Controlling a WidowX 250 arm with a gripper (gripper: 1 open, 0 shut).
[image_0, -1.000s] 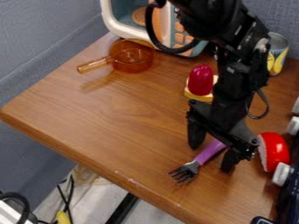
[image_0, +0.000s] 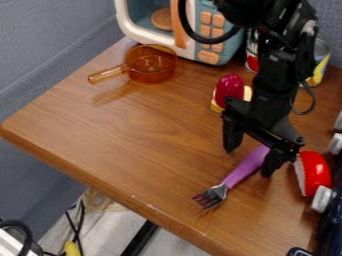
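The black robot gripper (image_0: 251, 148) is low over the right part of the wooden table, directly above a fork with a purple handle (image_0: 241, 174). Its fingers are spread apart on either side of the upper end of the handle, which is partly hidden under it. The fork's silver tines point toward the front left. Whether anything is between the fingers at contact is hard to see.
A red and white object (image_0: 313, 174) sits just right of the gripper. Behind are a red item on a yellow base (image_0: 227, 92), cans (image_0: 318, 62), an amber pan (image_0: 150, 64) and a toy microwave (image_0: 142, 14). The table's left half (image_0: 94, 130) is clear except for the amber pan at the back.
The gripper has risen slightly and shifted a little right, exposing more around the fork's handle. The fork looks unmoved.
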